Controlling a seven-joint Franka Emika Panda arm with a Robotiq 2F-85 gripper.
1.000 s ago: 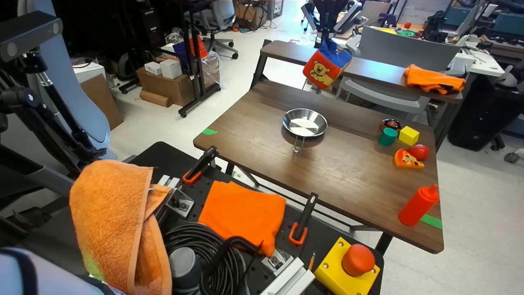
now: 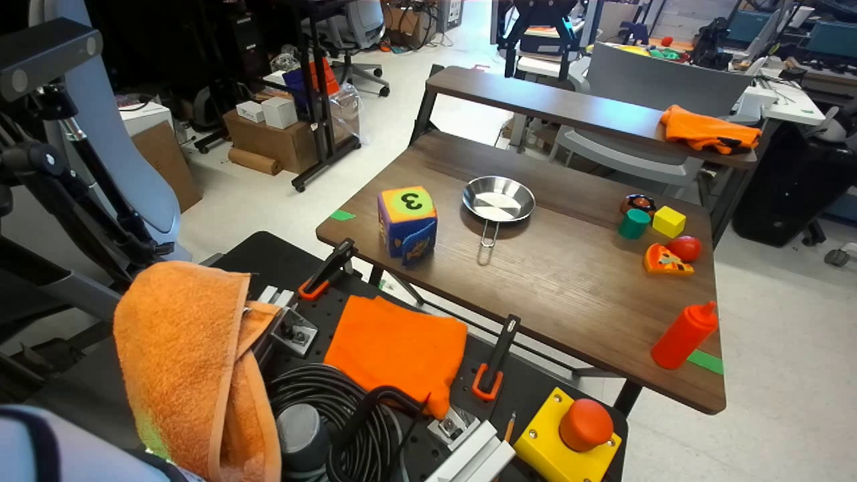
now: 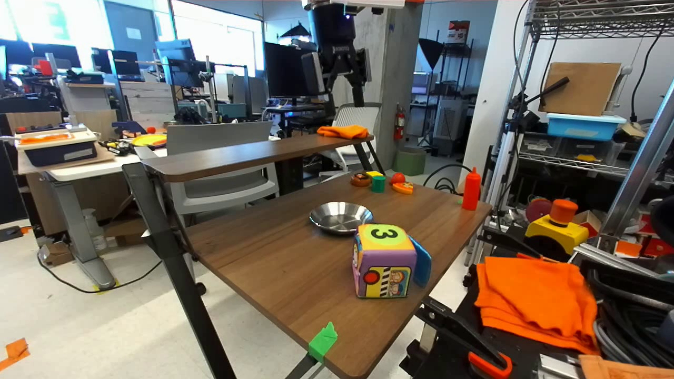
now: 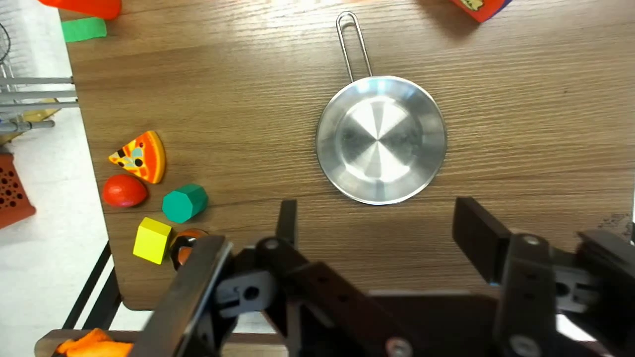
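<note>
A soft, colourful cube [image 2: 408, 229] rests on the table at its near left side, a yellow-green face with a "3" on top. Only a red corner of the cube [image 4: 485, 7] enters the wrist view, at the top edge. Beyond it lies a shiny metal pan [image 2: 499, 199], empty, its wire handle towards the near side. High over the far side of the table hangs my gripper [image 2: 538, 63], well away from the cube. Its fingers stand wide apart in the wrist view, and nothing is between them; the pan [image 4: 381, 142] shows below.
Toy pizza [image 4: 143, 156], a red ball-like toy [image 4: 124, 190], a green piece [image 4: 185, 203] and a yellow block [image 4: 152, 240] cluster at the table's right end. A red bottle [image 2: 684, 336] stands near the front right corner. A raised shelf [image 2: 554, 103] runs along the back.
A second ago the cube hung at my gripper over the table's far side. Now it sits on the near left of the table, apart from the gripper, whose fingers are spread.
</note>
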